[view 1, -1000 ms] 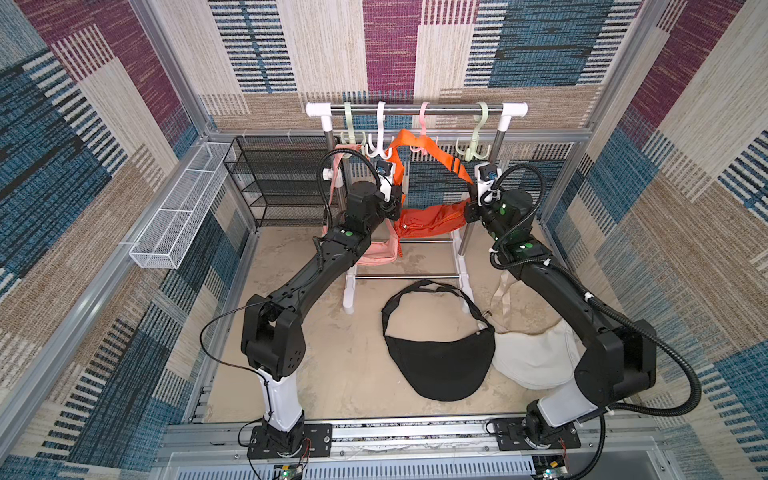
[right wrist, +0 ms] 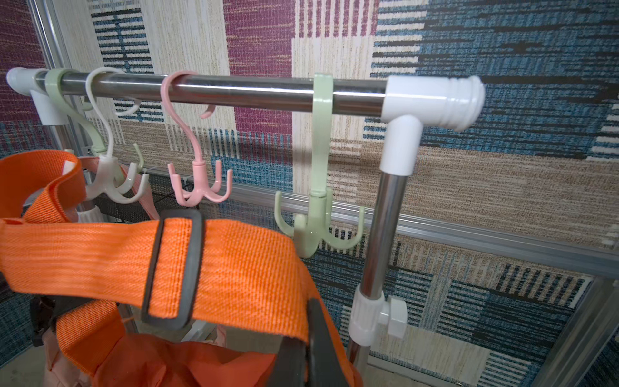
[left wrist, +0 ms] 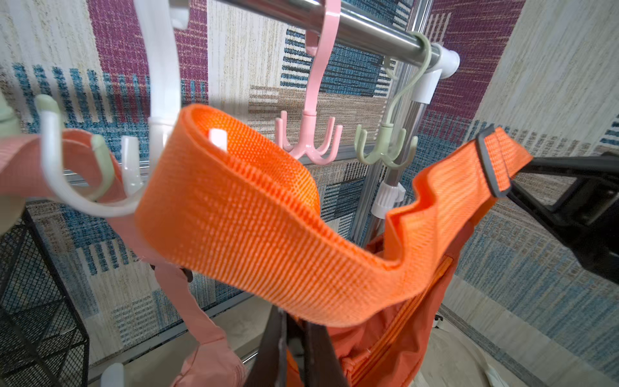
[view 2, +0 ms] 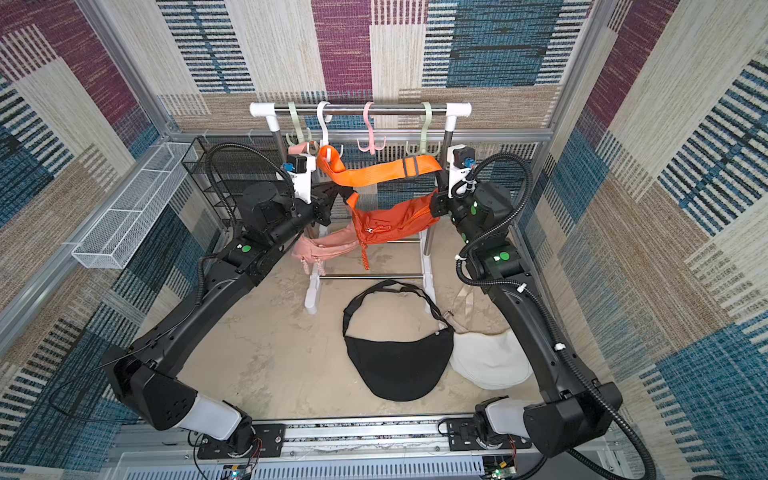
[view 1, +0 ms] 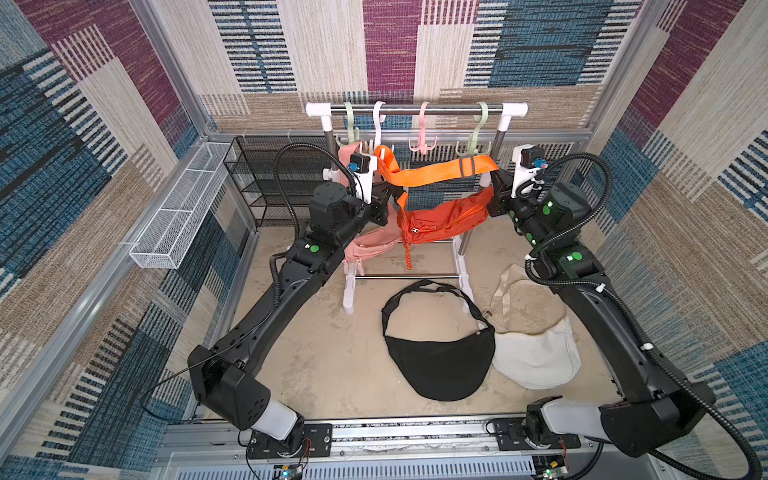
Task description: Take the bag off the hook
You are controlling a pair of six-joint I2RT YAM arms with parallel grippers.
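The orange bag (view 1: 444,220) hangs between both grippers below the rail, its wide orange strap (view 1: 432,173) stretched above it. At the left the strap curls around a prong of the white hook (right wrist: 109,174); a white prong tip shows inside the loop in both wrist views. My left gripper is shut on the orange webbing below that loop, the grip mostly hidden by the strap. At the bag's right end, my right gripper is shut on the strap beyond the black buckle (right wrist: 174,267).
A pink bag (view 1: 374,242) hangs at the left of the rack. The pink hook (right wrist: 198,180) and right green hook (right wrist: 316,225) are empty. A black bag (view 1: 440,368) and a white bag (view 1: 540,356) lie on the floor. Bare floor shows at left.
Both grippers have drawn apart, left one leftward, right one rightward, and the bag widened with them. The strap, arched high a second ago, is now flatter and lower, its left loop at the white hook.
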